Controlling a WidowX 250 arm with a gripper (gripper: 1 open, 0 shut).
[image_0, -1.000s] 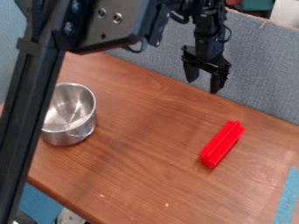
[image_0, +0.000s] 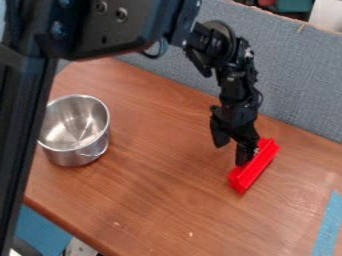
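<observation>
A red elongated block (image_0: 251, 172) lies at an angle on the wooden table at the right. My black gripper (image_0: 234, 144) has come down over its upper end from the upper left, one finger reaching beside the block near its middle. The gripper looks open; whether the fingers touch the block is hard to tell.
A steel pot (image_0: 74, 130) stands at the left, partly behind the arm's dark link. The wooden table (image_0: 160, 200) is clear between pot and block. A grey padded backdrop (image_0: 294, 80) runs along the back, and a blue strip (image_0: 326, 225) lies at the right edge.
My gripper has descended from above the back of the table, moving down and toward the viewer onto the red block. The block and pot look unmoved.
</observation>
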